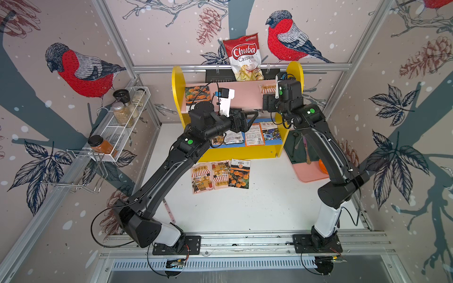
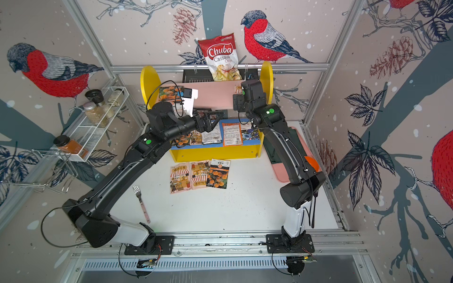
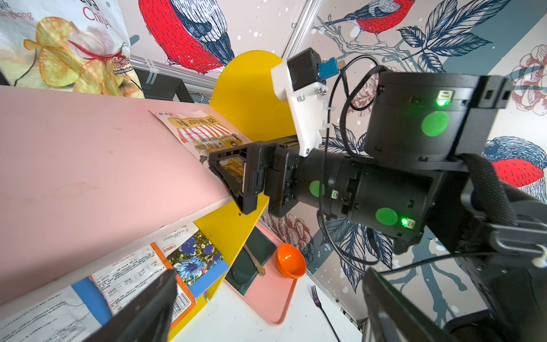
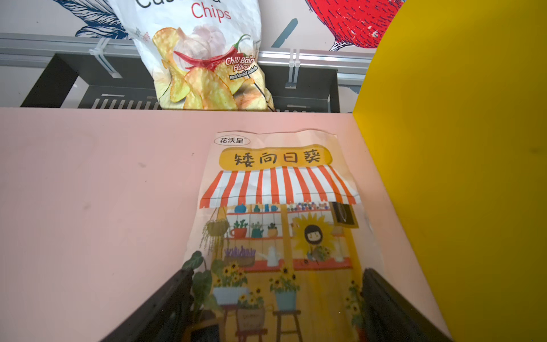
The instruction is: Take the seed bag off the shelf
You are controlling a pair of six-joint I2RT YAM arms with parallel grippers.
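Observation:
A seed bag (image 4: pixel 279 239) with a striped awning and sunflowers lies flat on the pink upper shelf (image 3: pixel 97 171), near the yellow right side panel (image 4: pixel 467 171). My right gripper is open over its near part; its fingers show left and right of the printed shop front. From the left wrist view, that gripper sits at the shelf's front edge and hides the bag's near end. Whether the fingers touch the bag, I cannot tell. My left gripper (image 1: pixel 253 116) stands open and empty in front of the shelf.
Another seed bag (image 1: pixel 197 94) with orange flowers lies at the upper shelf's left end. Several packets, including a white one (image 1: pixel 254 134), fill the blue lower shelf. More packets (image 1: pixel 239 173) lie on the table. A chips bag (image 4: pixel 210 68) stands behind the shelf.

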